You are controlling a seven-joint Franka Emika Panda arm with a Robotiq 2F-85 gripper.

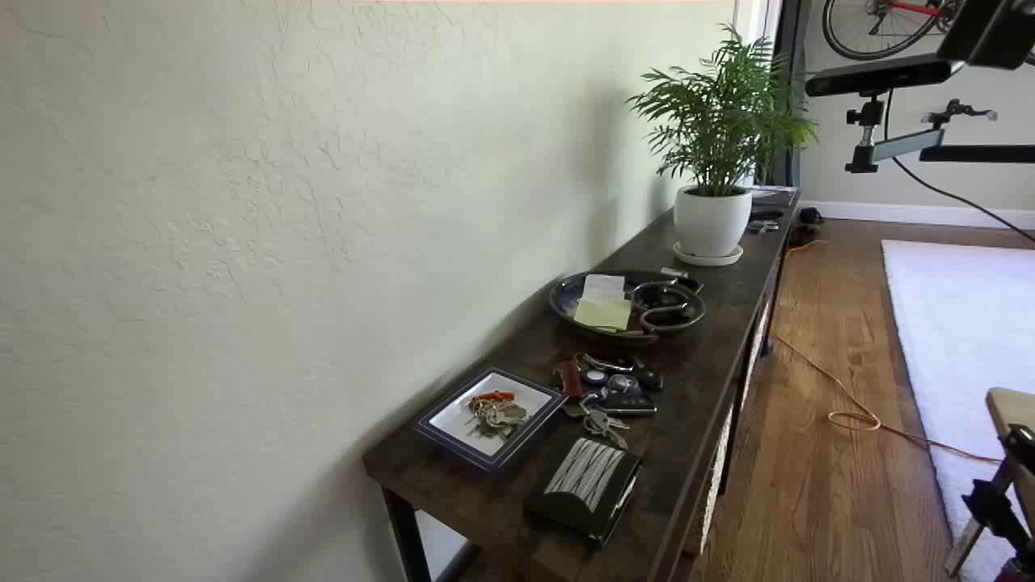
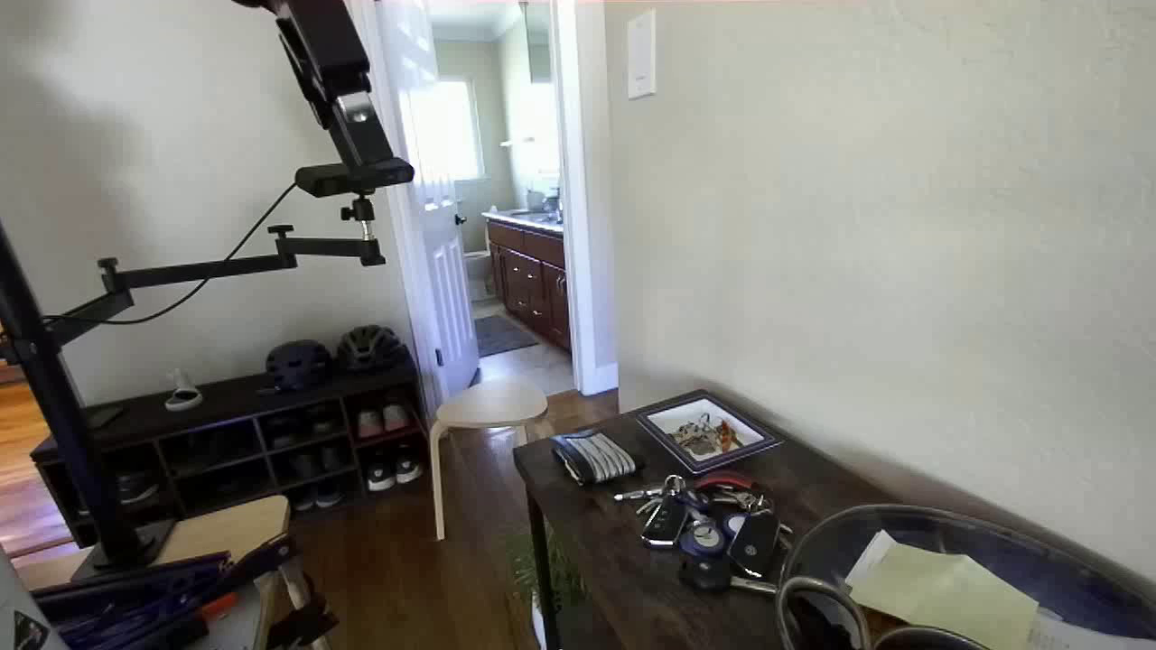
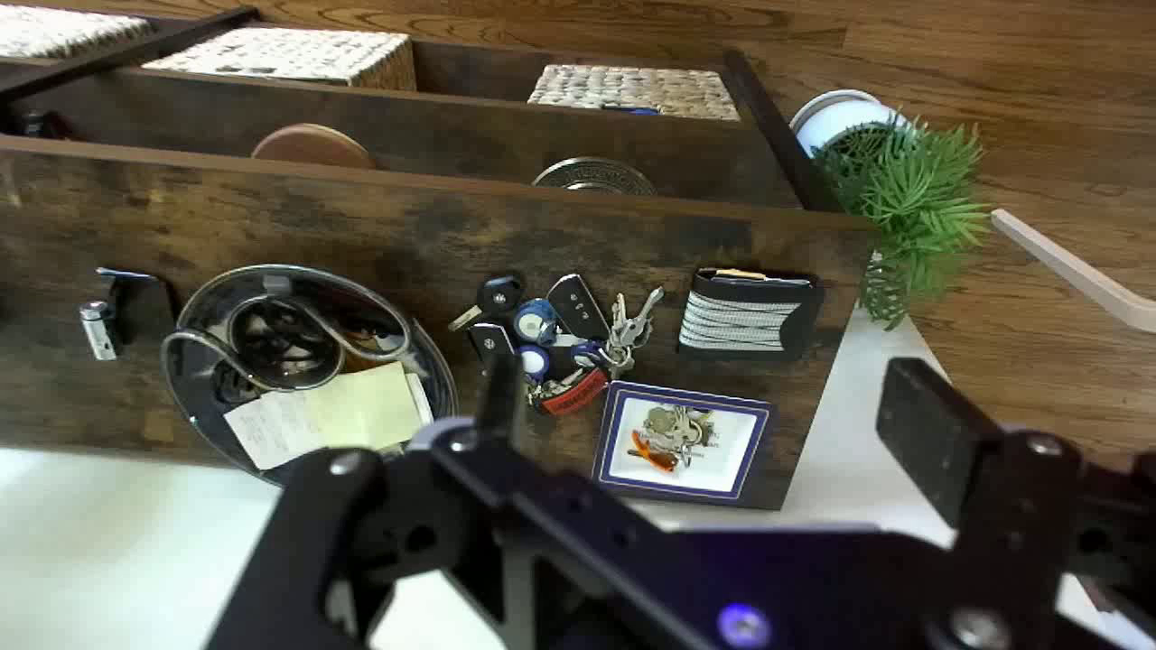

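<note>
In the wrist view my gripper is wide open, its two dark fingers far apart and nothing held between them. Below it lies the dark wooden console table. A square tray with a blue border holds several loose keys and an orange item. Beside the tray is a bunch of car keys and fobs with a red tag. A black wallet wrapped in a pale striped band lies near the table's end. The gripper's fingers show at the top edge of both exterior views.
A round dish carries paper notes and looped eyeglasses or cord. Farther along the table stands a white-potted plant. The wall runs close behind the table. A camera arm and a wooden stool stand off the table.
</note>
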